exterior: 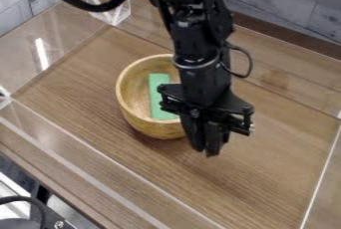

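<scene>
A black robot arm reaches down from the top of the view, its gripper [205, 139] low over the wooden table, just right of a round tan bowl [132, 91]. A light green object [159, 82] lies in the bowl, partly hidden behind the arm. The fingers point down toward bare table; whether they are open or shut is unclear.
The wooden table [94, 173] is mostly clear, especially in front and to the right. A grey wooden wall [290, 14] stands at the back. A black cable lies at the lower left corner.
</scene>
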